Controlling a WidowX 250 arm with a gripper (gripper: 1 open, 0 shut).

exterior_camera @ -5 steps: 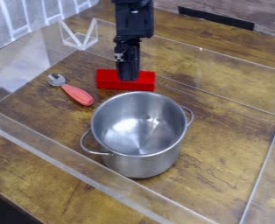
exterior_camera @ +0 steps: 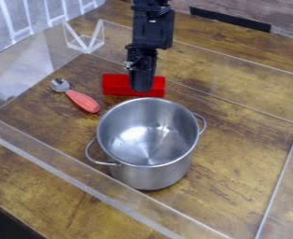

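Observation:
My black gripper [exterior_camera: 142, 73] is low over a red block [exterior_camera: 114, 85], its tips at the block's middle and overlapping it in view; whether they touch it I cannot tell. The gripper looks shut, with nothing clearly between its fingers. A steel pot [exterior_camera: 143, 152] with two handles stands in front of the block. A spoon with a pink-red handle [exterior_camera: 83, 101] lies to the left.
The wooden table [exterior_camera: 234, 177] is clear to the right and at the front left. Clear panels border the work area on the left, and a white wire rack stands at the top left.
The gripper came down toward the red block over the last second and has shifted slightly since. The pot, block and spoon look unmoved.

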